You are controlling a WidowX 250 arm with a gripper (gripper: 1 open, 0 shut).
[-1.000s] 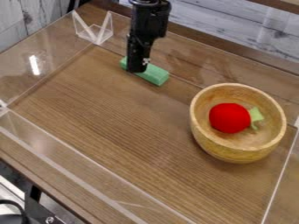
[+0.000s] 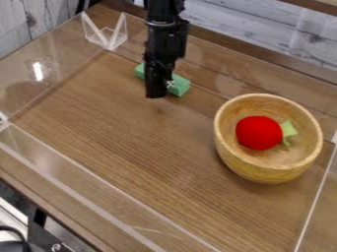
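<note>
My black gripper (image 2: 158, 85) reaches down from the top centre over a green block (image 2: 176, 86) lying on the wooden table (image 2: 112, 148), covering part of it. The fingers look close together; whether anything is between them is hard to see at this size.
A yellow bowl (image 2: 243, 163) at the right holds a red ball (image 2: 258, 132) and a green piece (image 2: 289, 132). A clear, angular object (image 2: 105, 31) stands at the top left. The middle and near part of the table are bare.
My gripper has moved down the picture onto the green block, hiding more of it. The bowl and its contents have not moved.
</note>
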